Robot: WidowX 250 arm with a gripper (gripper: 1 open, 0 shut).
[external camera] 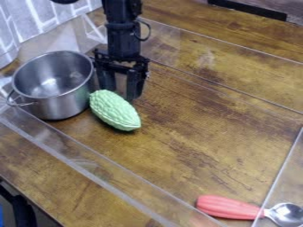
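My gripper (pixel 120 82) hangs low at the upper middle, just behind a pale green bumpy vegetable (pixel 115 110) that lies on the wooden table. A steel pot (pixel 34 87) with handles stands to the left, close beside both. The fingers are dark and small in this view; whether they are open or shut is hard to make out.
A spoon with a red handle (pixel 229 207) lies at the front right. Clear plastic edges run along the table's sides. The middle and right of the table (pixel 219 115) are otherwise clear.
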